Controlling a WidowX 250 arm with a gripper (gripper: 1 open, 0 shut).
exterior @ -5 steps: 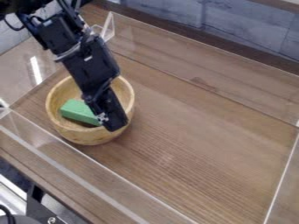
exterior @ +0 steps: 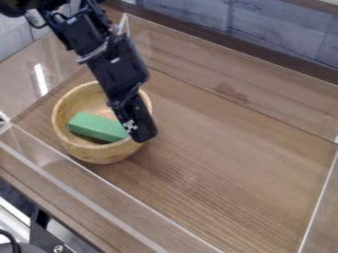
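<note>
A round wooden bowl (exterior: 82,148) sits on the table at the left, holding a green block (exterior: 95,126) that lies inside it. The black arm reaches down from the upper left, and its gripper (exterior: 136,131) is at the right rim of the bowl, just right of the green block. The fingertips are dark and small; nothing shows held between them, and the gripper looks shut.
The wooden table (exterior: 238,168) is clear to the right and at the back. A grey wall (exterior: 283,40) runs behind it. Some black cables lie at the lower left edge.
The gripper has shifted slightly, staying near the bowl's right side. More of the green block now shows, still inside the bowl.
</note>
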